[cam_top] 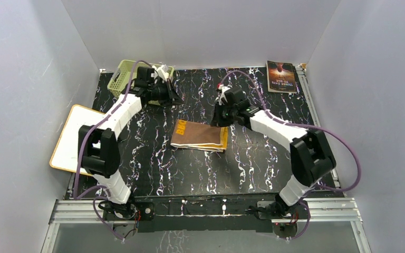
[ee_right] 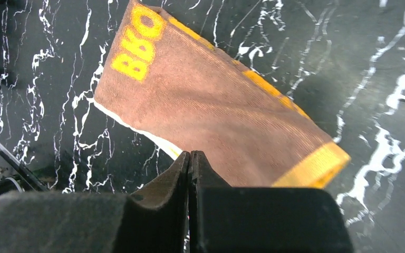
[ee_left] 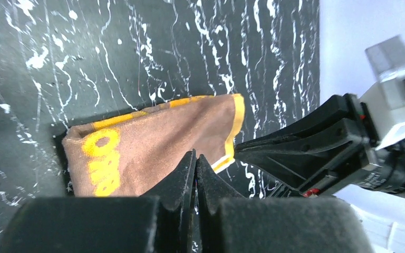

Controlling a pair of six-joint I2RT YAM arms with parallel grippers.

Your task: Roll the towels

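Observation:
A brown towel (cam_top: 195, 132) with yellow lettering and a yellow-and-white edge lies folded flat on the dark marbled table, also filling much of the left wrist view (ee_left: 153, 142) and right wrist view (ee_right: 211, 105). My left gripper (cam_top: 175, 101) is up to the towel's upper left, beside the basket, shut with nothing visible between its fingers. My right gripper (cam_top: 216, 122) is over the towel's right part, near its top edge, likewise shut with nothing showing between its fingertips.
A green basket (cam_top: 120, 74) stands at the back left, partly behind my left arm. A whiteboard (cam_top: 79, 137) lies on the left, a book (cam_top: 281, 76) at the back right. The front of the table is clear.

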